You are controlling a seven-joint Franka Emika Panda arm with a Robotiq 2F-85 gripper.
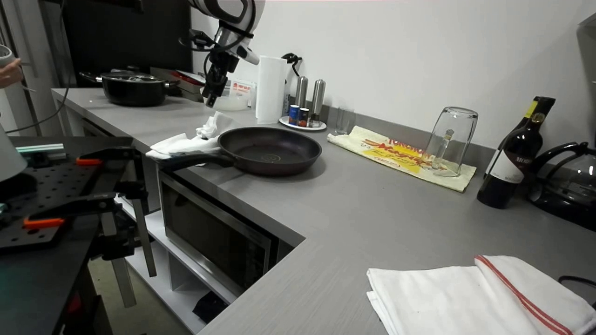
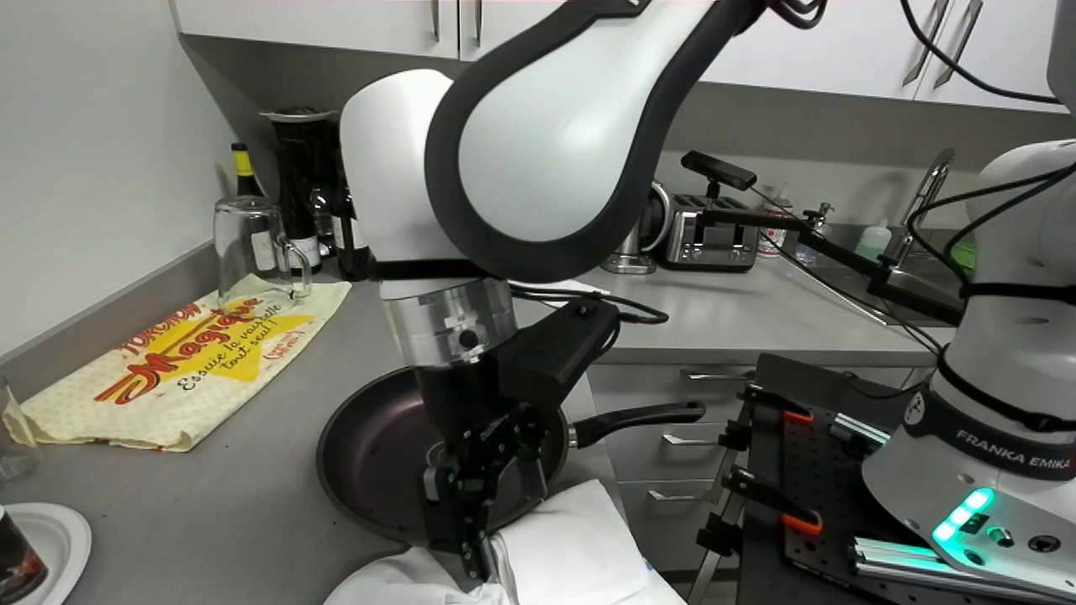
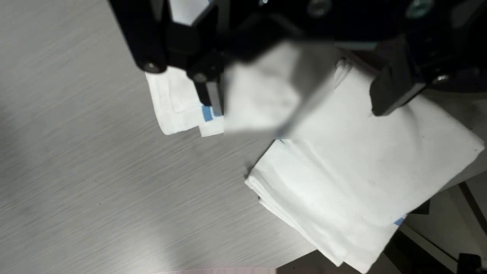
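Observation:
A white cloth [image 1: 181,146] lies partly folded and partly bunched on the counter beside the frying pan. Its flat, folded part, with small blue marks, fills much of the right side of the wrist view [image 3: 360,173]. Above the cloth hangs my gripper, its fingers wide apart, so it is open. A blurred patch covers the space between the fingers, though exterior view 1 shows the gripper [image 1: 210,103] clear above the counter. The dark frying pan [image 1: 271,150] sits empty, its handle over the counter's front edge; in exterior view 2 my arm hides part of it.
A paper towel roll [image 1: 271,89] and a white plate [image 1: 319,126] with shakers stand along the wall. Farther back is a black pot [image 1: 133,91]. An upturned glass mug [image 1: 453,139] rests on a yellow cloth [image 1: 385,150]. The counter's middle is clear.

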